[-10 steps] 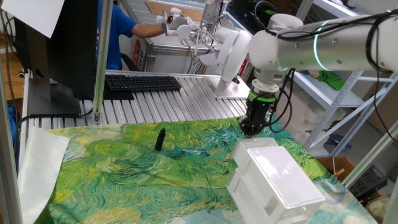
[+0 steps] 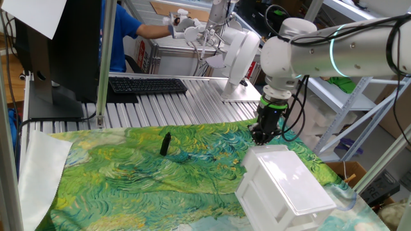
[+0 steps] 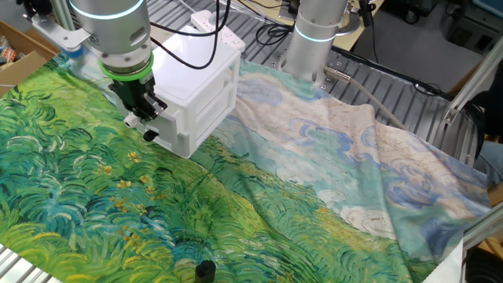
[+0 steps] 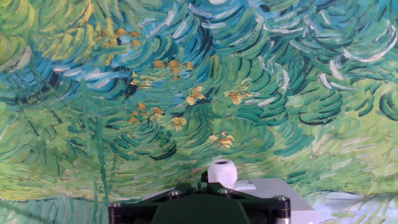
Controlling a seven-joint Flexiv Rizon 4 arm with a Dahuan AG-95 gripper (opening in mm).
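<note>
A white drawer box [image 2: 292, 183] stands on the painted cloth, its smooth top facing up. My gripper [image 3: 143, 126] is lowered at the box's front end in exterior view 2. From exterior view 1, the gripper [image 2: 260, 138] appears right at the box's upper far edge. A pale round knob [image 4: 222, 174] shows beside the dark gripper body in the wrist view, with a white edge [image 4: 273, 185] of the box behind it. The fingertips are mostly hidden, so whether they touch or hold the knob is unclear. A black marker-like object [image 2: 166, 144] stands upright on the cloth.
The green and blue painted cloth [image 2: 128, 173] is largely bare left of the box. A keyboard [image 2: 148, 85] and monitor stand beyond its far edge. A power strip [image 3: 212, 30] lies behind the box. A person's arm reaches in at the back.
Over the last second my gripper has shifted slightly to the right and down at the box's edge. The gripper has moved only slightly from where it was about a second ago. The black object has stayed in place.
</note>
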